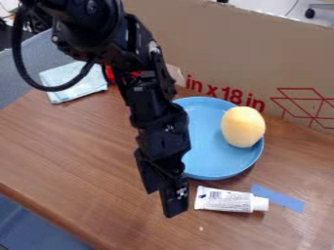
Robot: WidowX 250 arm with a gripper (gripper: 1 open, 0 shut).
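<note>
My black gripper (pixel 167 190) points down just above the wooden table, left of a white tube (pixel 229 201); whether its fingers are open or shut is hard to tell from this side. Behind it, a blue plate (pixel 209 162) holds a pale yellow, egg-shaped object (pixel 243 127) on its right side. The arm hides part of the plate's left side.
A cardboard box (pixel 241 59) walls off the back. A pale blue cloth (pixel 65 78) lies at the back left, with something red behind the arm. Blue tape (pixel 284 197) is on the table at right. The left and front wood (pixel 65 151) is clear.
</note>
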